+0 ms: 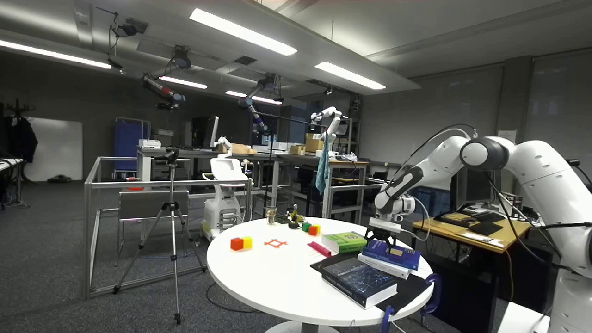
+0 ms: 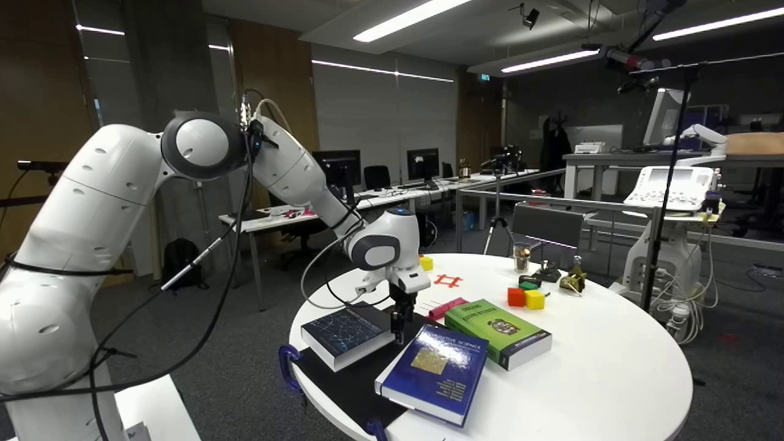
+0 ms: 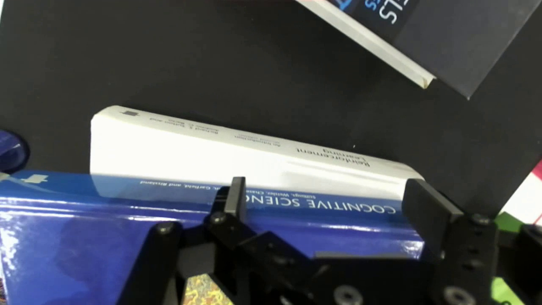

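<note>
A blue "Cognitive Science" book [image 2: 433, 371] lies flat on a white "Reinforcement Learning" book [image 3: 244, 157], whose spine sticks out from under it. Over the blue book's spine edge, my gripper stands open, its two black fingers [image 3: 432, 206] set wide apart along the spine. Nothing is visibly clasped between them. How close the fingertips are to the cover cannot be told. Part of the blue cover is hidden behind the gripper in the wrist view.
A dark-covered book [image 1: 360, 277] rests on the black mat [image 3: 203, 61], across from the stack's exposed spines. Beside the stack lies a green book [image 2: 500, 331]. Clamps [image 1: 435, 291] grip the table edge. Coloured cubes [image 1: 241, 243] sit farther off, and much white tabletop [image 1: 266, 277] is bare.
</note>
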